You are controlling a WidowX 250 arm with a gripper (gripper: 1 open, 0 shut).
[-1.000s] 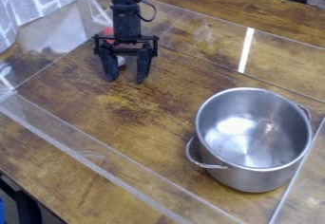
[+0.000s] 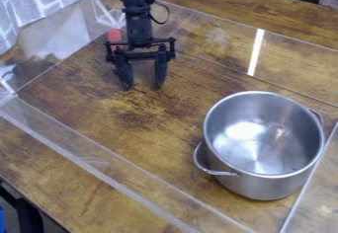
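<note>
My black gripper [image 2: 141, 71] hangs at the upper left of the camera view, its two fingers apart and low over the wooden surface. Just behind it, partly hidden, is a small red object [image 2: 114, 38]. I cannot make out anything held between the fingers. A large steel pot [image 2: 259, 138] with wire handles stands at the lower right, well apart from the gripper.
The wooden surface [image 2: 119, 138] is bordered by clear plastic edges along the left, back and right. Its middle and lower left are bare. A crumpled pale sheet [image 2: 34, 20] is at the upper left, outside the border.
My gripper has shifted very slightly to the right and down. The pale patch seen behind its left finger earlier is less visible now. The pot has not moved.
</note>
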